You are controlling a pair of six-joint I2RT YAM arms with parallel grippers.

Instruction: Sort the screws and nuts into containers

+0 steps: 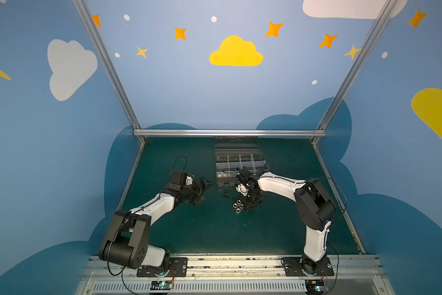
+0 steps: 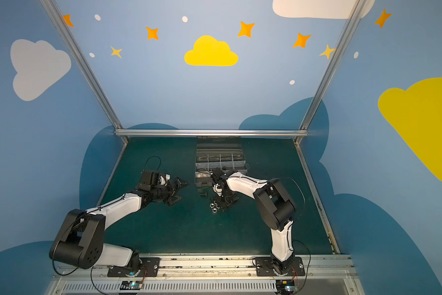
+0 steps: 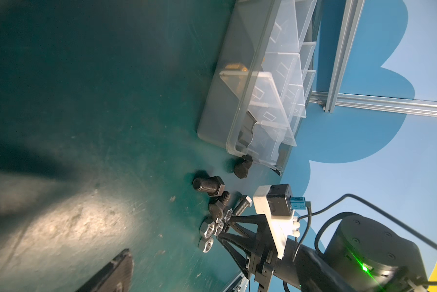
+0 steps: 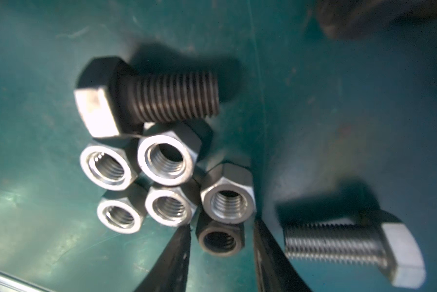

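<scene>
Several hex nuts, mostly silver with a darker one [image 4: 220,241], lie clustered on the green table beside a black bolt [image 4: 169,97] and a silver bolt [image 4: 405,253]. My right gripper is low over the cluster, its part-open fingers at either side of the darker nut, just below it in the right wrist view. More black bolts [image 3: 206,185] lie toward the clear divided container [image 3: 213,116]. My left gripper [image 1: 203,191] stands open to the left of the cluster, with nothing seen between its fingers.
The container [image 2: 221,162] sits at the back middle, partly hidden by the right arm. The table's left side, front and back right are clear. Side walls and frame rails bound the work area.
</scene>
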